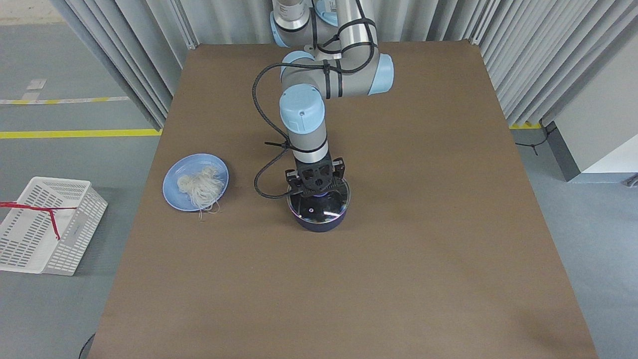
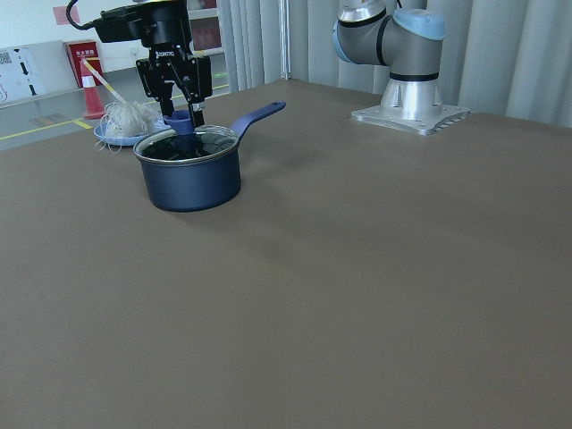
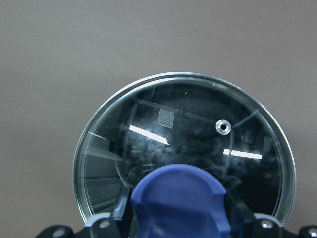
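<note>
A dark blue pot (image 2: 192,188) with a glass lid (image 3: 183,119) stands on the brown table, its handle (image 2: 264,112) reaching toward the back in the left view. My gripper (image 2: 179,107) is down over the lid, its fingers at either side of the blue lid knob (image 3: 178,201), which nearly fills the gap between them in the wrist view. Whether they press on it is hard to tell. In the front view my wrist hides much of the lid (image 1: 317,212).
A blue plate (image 1: 173,185) with tangled white string (image 1: 200,185) lies left of the pot. The table (image 1: 418,251) is otherwise clear. A white basket (image 1: 75,239) stands on the floor beyond its left edge.
</note>
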